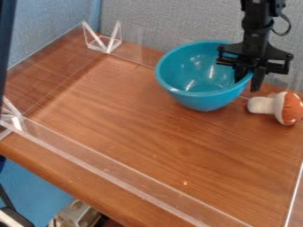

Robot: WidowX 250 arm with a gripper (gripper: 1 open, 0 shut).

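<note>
A turquoise bowl [190,84] sits on the wooden table at the back centre-right. The black gripper [249,71] reaches down over the bowl's right rim, shut on that rim as far as can be seen; its fingertips are partly hidden against the bowl. An orange-and-white toy mushroom [284,107] lies on its side just right of the bowl, below the gripper.
The wooden tabletop [142,160] is clear in the middle and front. White wire brackets [103,37] stand at the back left and left edge, with clear low barriers along the edges. A grey padded wall rises behind the bowl.
</note>
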